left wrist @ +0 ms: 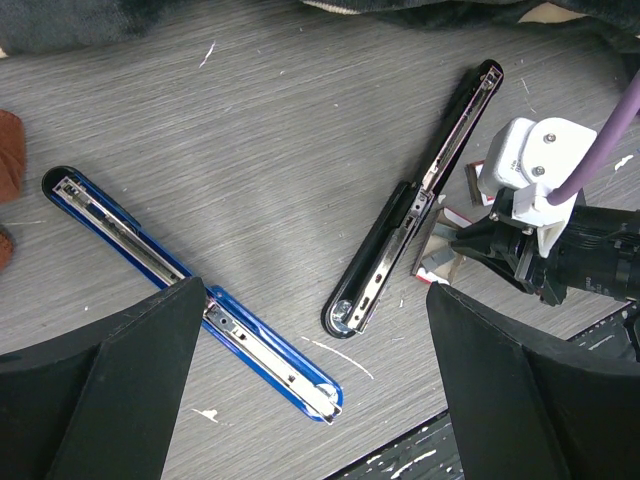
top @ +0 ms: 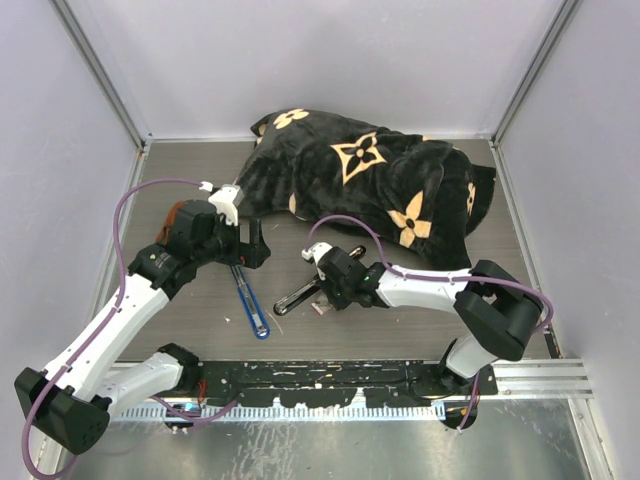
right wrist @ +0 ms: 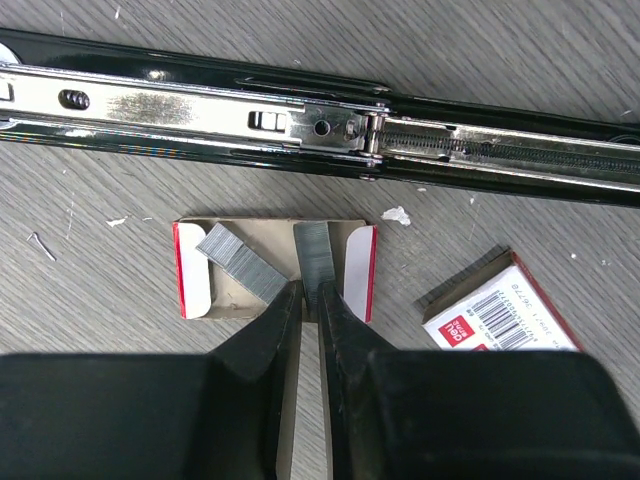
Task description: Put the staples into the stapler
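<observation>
Along the top of the right wrist view lies the black stapler (right wrist: 210, 105), opened out flat with its metal channel exposed. Below it sits an open staple box (right wrist: 232, 300) holding two grey strips, one slanted staple strip (right wrist: 243, 263) and one upright staple strip (right wrist: 315, 250). My right gripper reaches into the box, its tips close together at the upright strip's lower end; whether they grip it is unclear. The left gripper stands open and empty above the table, with an opened blue stapler (left wrist: 265, 350) below it.
A second small box (right wrist: 505, 310) of staples lies right of the open one. The dark blanket (top: 370, 180) is heaped at the back, and something brown (left wrist: 10, 150) lies at the far left. Bare table (left wrist: 270, 170) separates the two staplers.
</observation>
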